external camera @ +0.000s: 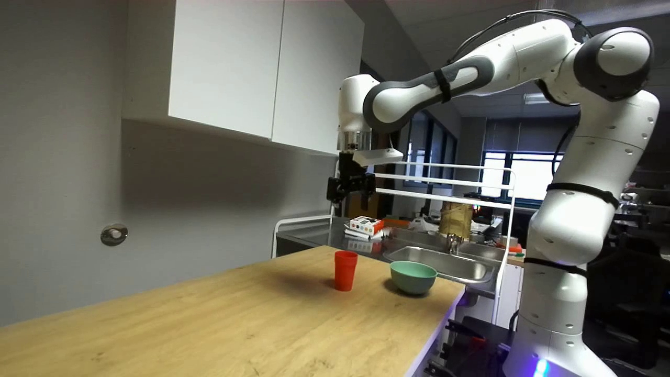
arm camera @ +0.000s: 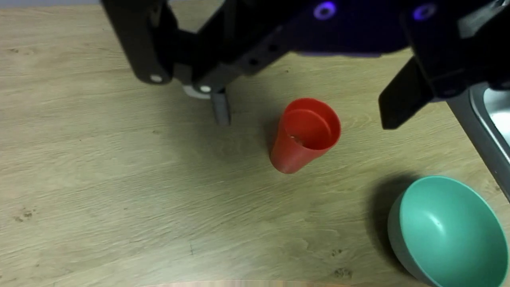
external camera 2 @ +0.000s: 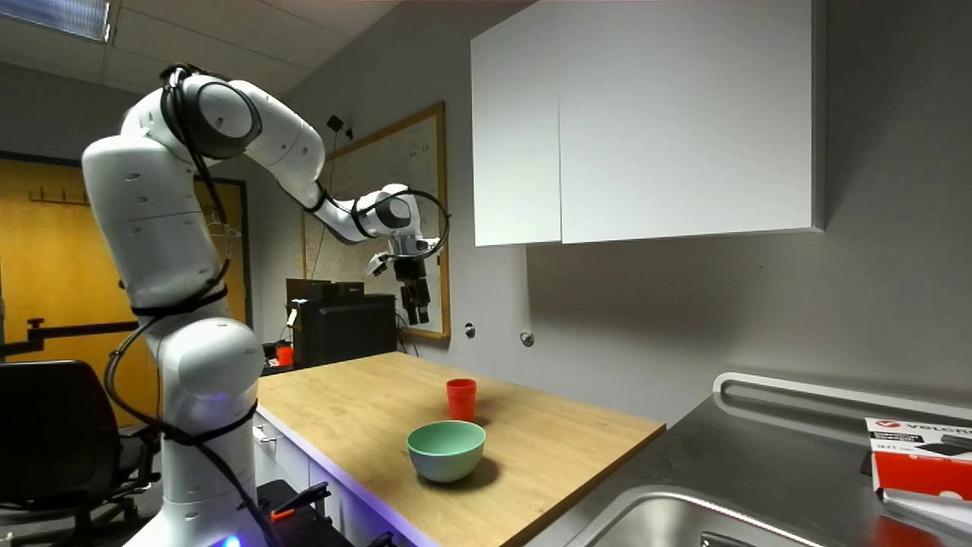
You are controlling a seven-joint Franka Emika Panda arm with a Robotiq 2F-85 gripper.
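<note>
A red cup (external camera: 345,270) stands upright on the wooden table, its open mouth facing up. In the wrist view the cup (arm camera: 306,136) appears below the gap between the fingers, well apart from them. My gripper (external camera: 351,202) is open and empty, hanging above the table. Exterior view 2 shows the gripper (external camera 2: 419,319) high over the tabletop. Close to the cup, nearer the sink, sits a green bowl (external camera: 413,277). From the wrist camera, the inside of the bowl (arm camera: 442,229) looks empty.
Bare wood covers the long side of the table (external camera: 188,320) away from the sink. White wall cabinets (external camera: 226,69) overhang its back. Beyond the table's end lie a metal sink (external camera: 439,264), a white rack (external camera: 449,201) and a small box (external camera: 366,226).
</note>
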